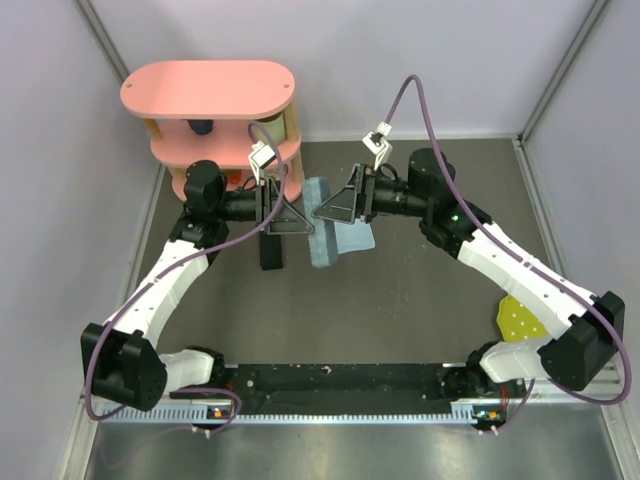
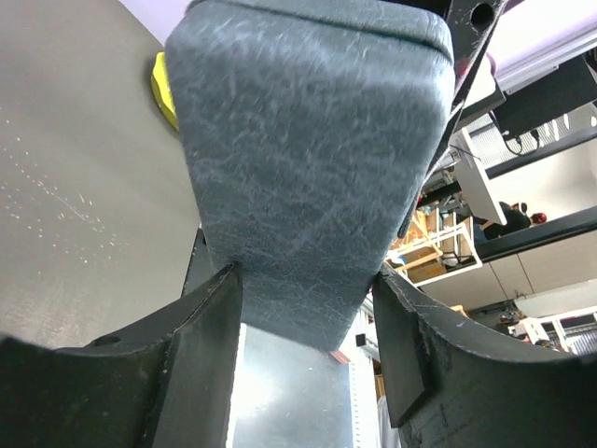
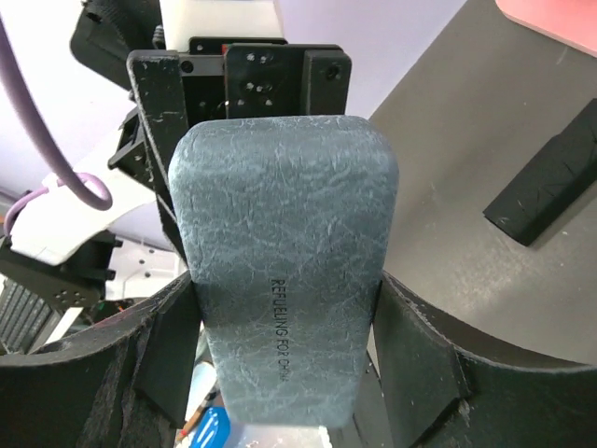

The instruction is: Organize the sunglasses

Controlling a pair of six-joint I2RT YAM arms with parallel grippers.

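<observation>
A grey-blue glasses case (image 1: 321,240) (image 2: 308,140) (image 3: 280,233) is held in the air between my two grippers, above the middle of the table, its long side running front to back in the top view. My left gripper (image 1: 298,222) is shut on one end or side of it, and my right gripper (image 1: 330,212) is shut on it from the opposite side. The case's face shows printed lettering in the right wrist view. No sunglasses can be made out.
A pink three-tier shelf (image 1: 205,85) stands at the back left with containers on it. A black oblong (image 1: 270,255) and a light-blue cloth (image 1: 356,238) lie on the table below. A yellow dotted item (image 1: 518,320) lies at the right edge. The table front is clear.
</observation>
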